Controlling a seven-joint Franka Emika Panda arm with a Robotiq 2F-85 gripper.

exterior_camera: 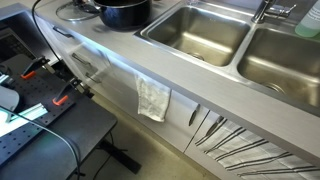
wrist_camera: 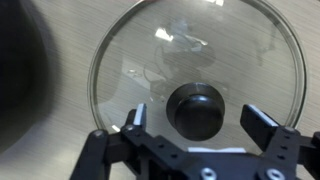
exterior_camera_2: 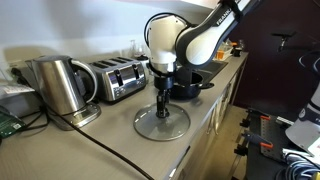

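Note:
A clear glass lid [exterior_camera_2: 143, 124] with a metal rim and a black knob [wrist_camera: 195, 112] lies flat on the counter. Over it, my gripper points down with its fingers open. In the wrist view the knob sits in the gap between the two fingers, with room on both sides. A black pot [exterior_camera: 125, 14] stands close by on the counter; its dark side [wrist_camera: 18, 65] fills the left of the wrist view. The lid [exterior_camera: 74, 13] is also partly seen at the top left of exterior view 1.
A kettle [exterior_camera_2: 62, 88] and a toaster [exterior_camera_2: 122, 82] stand along the wall, with a dark cable crossing the counter [exterior_camera_2: 70, 155]. Past the pot is a double sink [exterior_camera: 200, 35]. A towel [exterior_camera: 153, 98] hangs from the cabinet front.

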